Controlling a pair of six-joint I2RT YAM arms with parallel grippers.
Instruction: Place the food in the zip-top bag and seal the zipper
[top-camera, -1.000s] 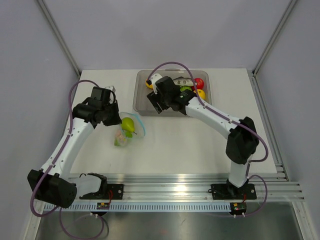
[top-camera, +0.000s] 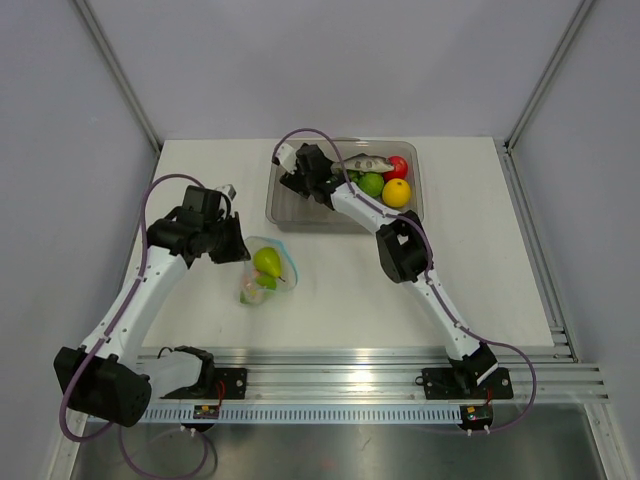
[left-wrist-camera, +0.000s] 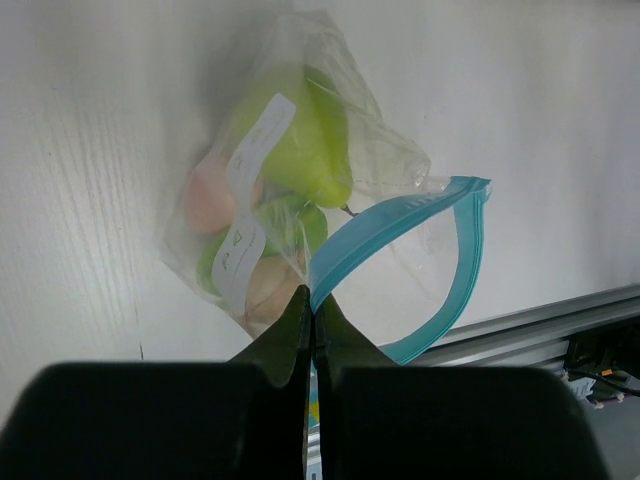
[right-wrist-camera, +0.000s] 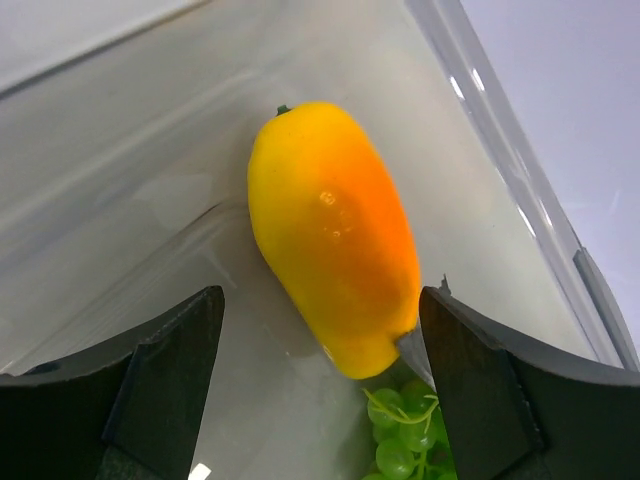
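Note:
The clear zip top bag has a blue zip rim that gapes open. Inside it lie a green pear, a pinkish round food and other green pieces. My left gripper is shut on the bag's rim at one side of the mouth. In the top view, the left gripper is at the bag's upper left. My right gripper stands open above a yellow-orange fruit in the tray, with a finger to either side. From above, the right arm hides that fruit.
A grey tray at the back also holds a fish, a red fruit, an orange and a green fruit. Green grapes lie near the yellow-orange fruit. The table's right side is clear.
My right gripper has moved left and back across the tray, covering the yellow-orange fruit from above. The left gripper and the bag have shifted slightly right and toward the front.

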